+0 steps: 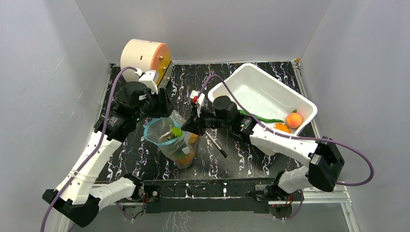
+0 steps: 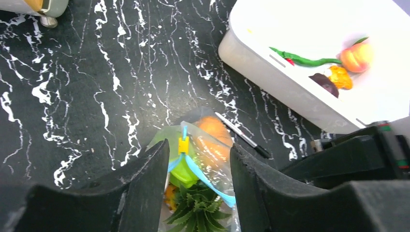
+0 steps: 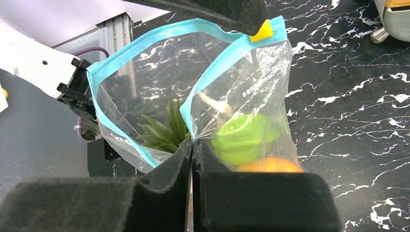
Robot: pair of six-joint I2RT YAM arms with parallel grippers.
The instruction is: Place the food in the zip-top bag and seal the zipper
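Note:
The clear zip-top bag (image 1: 176, 150) stands with its blue-rimmed mouth open. A spiky green plant-like piece (image 2: 198, 208), a lime-green item (image 3: 241, 140) and an orange one (image 3: 270, 165) are inside. At one end of the blue zipper strip sits a yellow slider (image 2: 183, 145). My left gripper is open above that end; in its wrist view the slider appears between the fingers, while a dark finger (image 3: 237, 14) comes right up to it in the right wrist view. On the bag's edge below the blue strip, my right gripper is shut.
A white bin (image 1: 251, 72) at the right holds a peach (image 1: 294, 119), a green chili (image 1: 268, 119) and an orange item (image 1: 282, 127). A pen (image 1: 216, 144) lies between bag and bin. A cream-and-orange drum-shaped object (image 1: 145, 54) stands at the back left.

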